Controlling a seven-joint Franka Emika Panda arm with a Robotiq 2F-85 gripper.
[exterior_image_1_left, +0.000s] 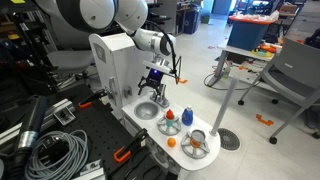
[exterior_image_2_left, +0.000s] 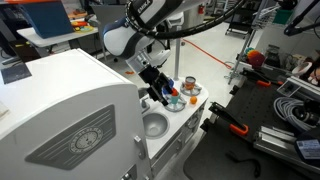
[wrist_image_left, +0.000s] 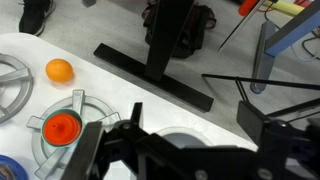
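Wide apart in the wrist view, the two black fingers of my gripper have nothing between them. Below them is the round metal sink (wrist_image_left: 182, 136), partly hidden by the gripper. In exterior view 1 the gripper (exterior_image_1_left: 154, 79) hangs over the sink end of the white counter. A red item in a green rim (wrist_image_left: 61, 127) stands on a stove burner to the left. An orange ball (wrist_image_left: 60, 70) lies on the counter near its edge. The blue bottle (exterior_image_1_left: 187, 116) stands upright behind the burners, and a metal pot (exterior_image_1_left: 197, 137) rests on the far burner.
The white cabinet (exterior_image_2_left: 70, 125) rises beside the sink. A dark table (exterior_image_1_left: 88, 132) with a coiled cable (exterior_image_1_left: 60, 157) and orange-handled clamps (exterior_image_1_left: 130, 149) borders the counter's front. Bare counter (exterior_image_1_left: 173, 98) shows around the sink.
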